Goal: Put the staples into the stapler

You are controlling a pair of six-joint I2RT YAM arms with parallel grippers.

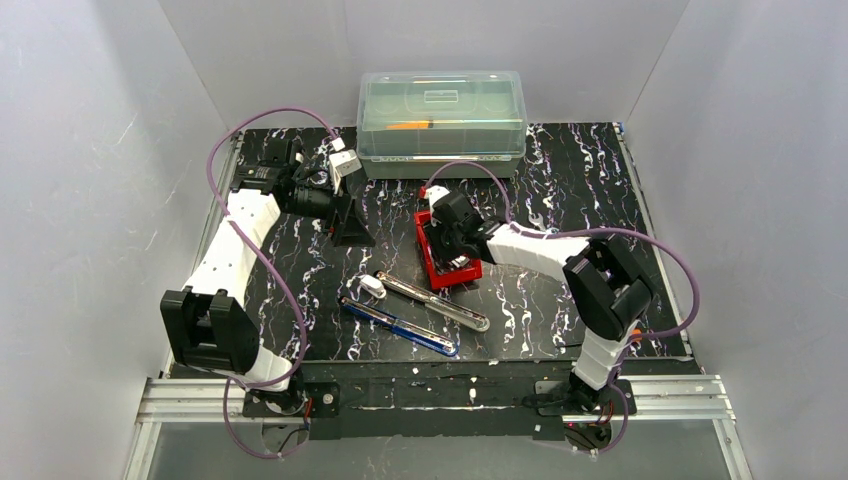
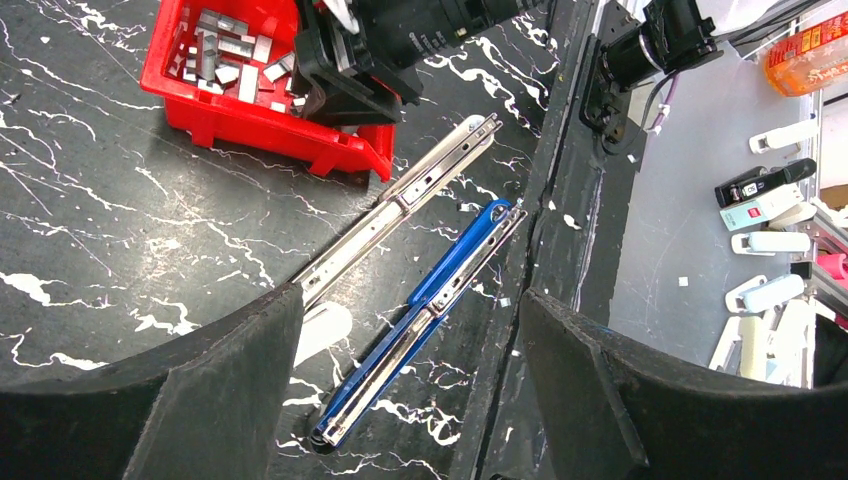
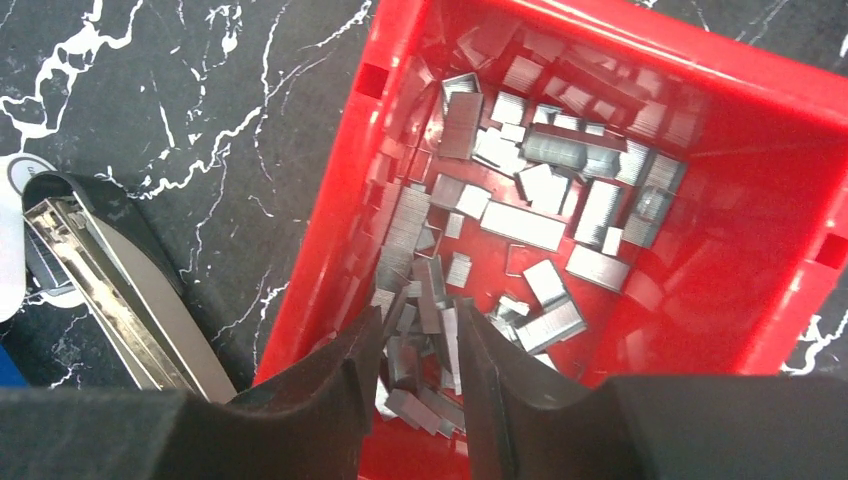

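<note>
A red bin (image 3: 760, 260) holds many loose strips of staples (image 3: 520, 225). My right gripper is down in it, fingers apart among the strips at the lower middle of the right wrist view; whether they touch any is unclear. My left gripper hangs open over the table, left of the bin in the top view. Two long open staplers lie in front of the bin: a silver one (image 1: 430, 300) and a blue one (image 1: 398, 327), both with metal channels exposed.
A small white object (image 1: 372, 285) lies left of the silver stapler. A translucent lidded box (image 1: 440, 140) stands at the back.
</note>
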